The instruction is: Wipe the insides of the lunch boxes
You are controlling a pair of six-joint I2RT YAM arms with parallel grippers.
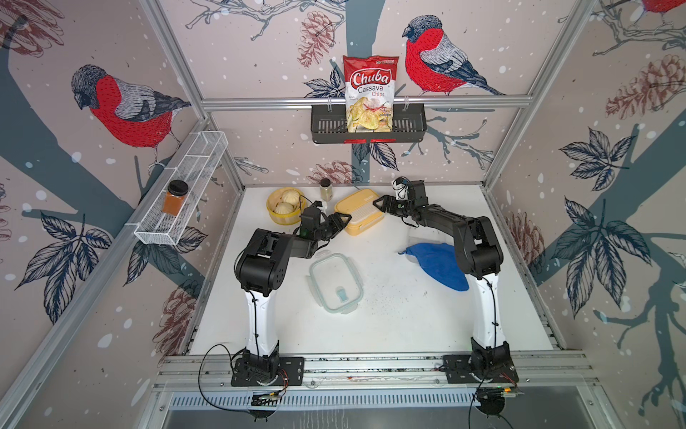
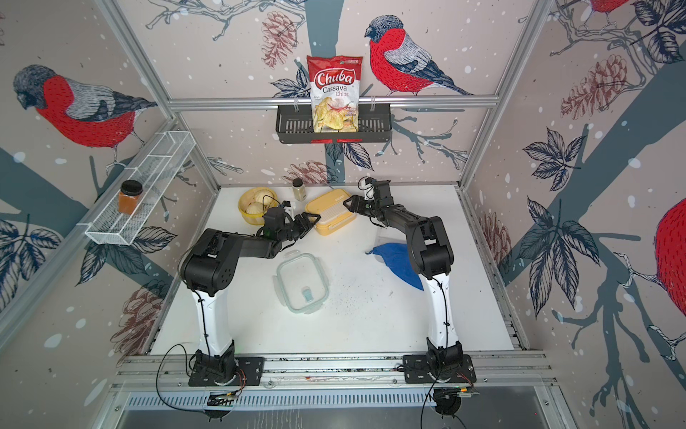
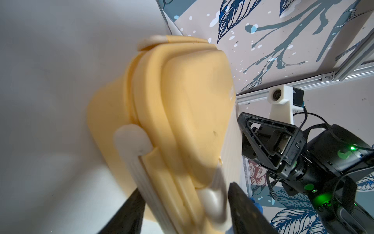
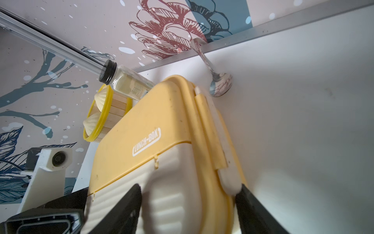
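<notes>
A yellow lunch box (image 1: 359,211) with its lid on stands at the back middle of the table. Its right end is between the fingers of my right gripper, shut on it; the "LUNCH-BOX" lettering shows in the right wrist view. At the other end my left gripper has its fingers apart, one on each side of the box's end; whether they touch it is unclear. A clear glass lunch box (image 1: 336,283) sits near the middle, with a small bluish piece showing in it. On the right lies a blue cloth (image 1: 437,264), beside the right arm.
Behind the left arm are a yellow steamer basket (image 1: 284,206) with buns and a small dark-capped jar (image 1: 326,188). A spoon (image 4: 220,82) lies behind the lunch box. The front and centre-right of the table are free.
</notes>
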